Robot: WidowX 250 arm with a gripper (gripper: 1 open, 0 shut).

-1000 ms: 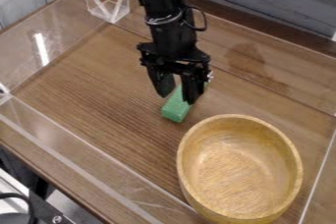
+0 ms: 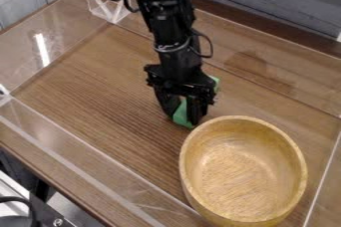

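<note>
The black robot arm reaches down from the top of the view to the middle of the wooden table (image 2: 80,102). Its gripper (image 2: 184,106) is shut on a green object (image 2: 185,119), which is largely hidden under the fingers. A tan oval container (image 2: 244,171) stands just in front of and to the right of the gripper, at the lower right.
The table's left part and the area behind the gripper to the right are clear. A black cable (image 2: 16,211) shows at the lower left corner, near the table's edge.
The gripper has come down over the green object, which showed plainly between the fingers before and is now mostly covered by them.
</note>
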